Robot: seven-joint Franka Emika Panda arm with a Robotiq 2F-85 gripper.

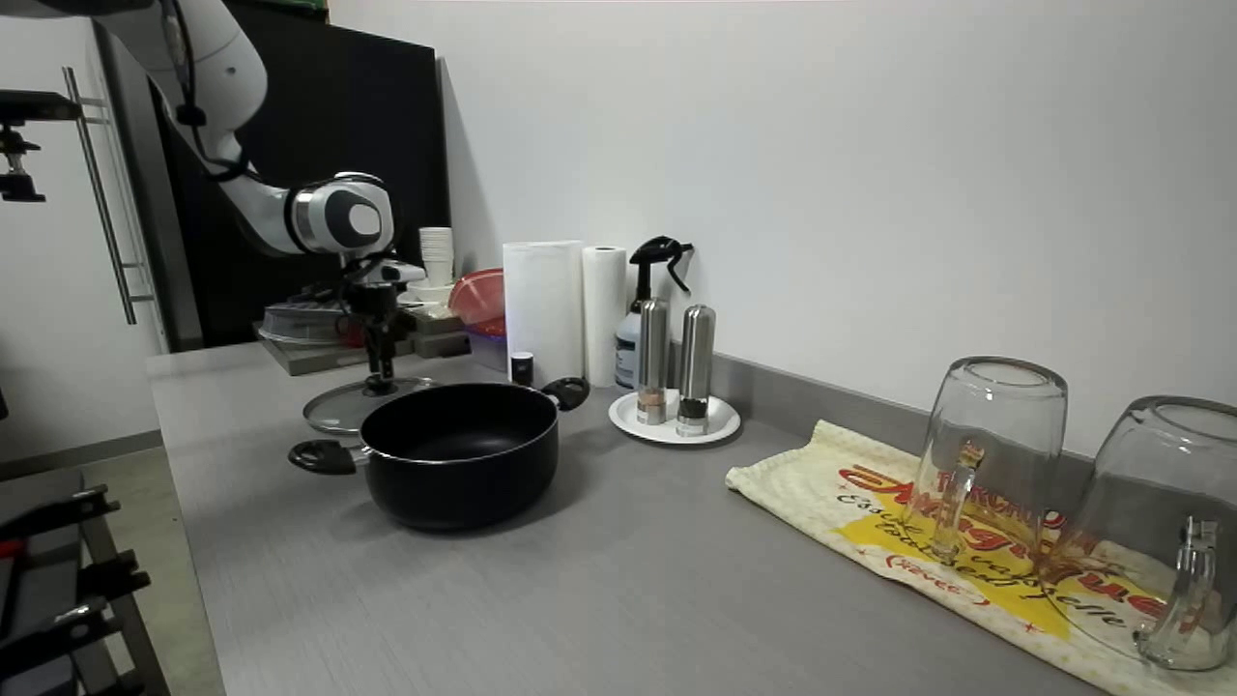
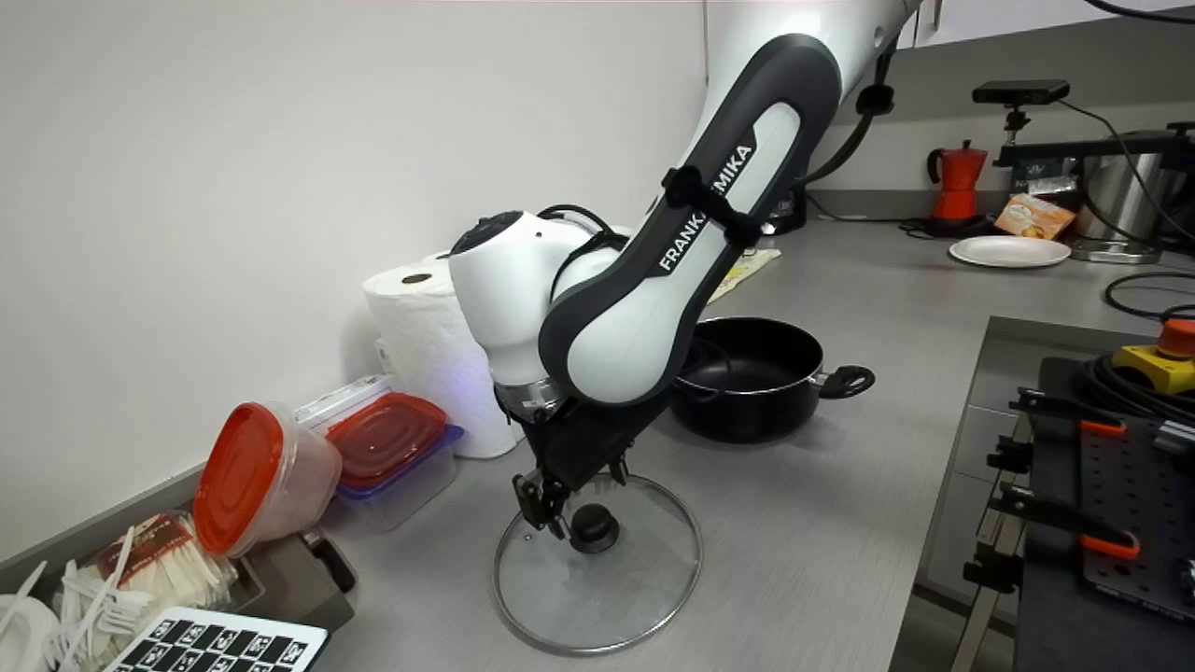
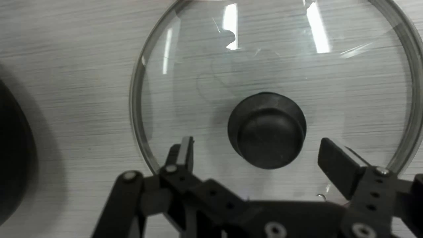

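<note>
A round glass lid (image 2: pixel 639 605) with a metal rim lies flat on the grey counter, its black knob (image 3: pixel 271 137) facing up. My gripper hangs low over the lid with its fingers apart and nothing between them. In the wrist view the knob shows a little beyond the line of the two fingertips, midway across the gap. Beside the lid stands an empty black pot (image 1: pixel 461 481) with two handles, its inside uncovered. In exterior view 1 the pot partly hides the lid.
Plastic tubs with red lids (image 2: pixel 386 437) and paper towel rolls (image 1: pixel 542 307) stand along the wall. Two grinders (image 1: pixel 693 371) are on a white plate (image 1: pixel 725 420). Glass mugs (image 1: pixel 986 464) rest on a cloth (image 1: pixel 800 487) at the right. The counter's front stretch is clear.
</note>
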